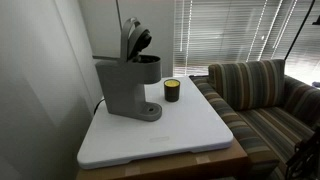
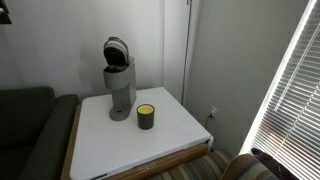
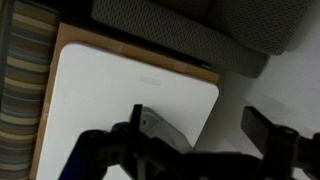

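A grey coffee maker (image 1: 124, 90) with its top lid (image 2: 116, 48) raised stands on a white table (image 1: 185, 128). Beside it sits a dark cup (image 1: 172, 90), yellow inside; the same cup (image 2: 146, 118) is upright and apart from the machine in the second exterior view. In the wrist view my gripper is open, its dark fingers wide apart and nothing seen between them. Beyond it, part of the grey coffee maker (image 3: 165, 128) shows, largely hidden by the gripper's body. I cannot find the cup in the wrist view.
A striped couch (image 1: 250, 86) borders the table on one side, and a dark sofa (image 2: 25, 125) lies on another. Window blinds (image 1: 225, 35) and a wall surround the scene. The front part of the tabletop is clear.
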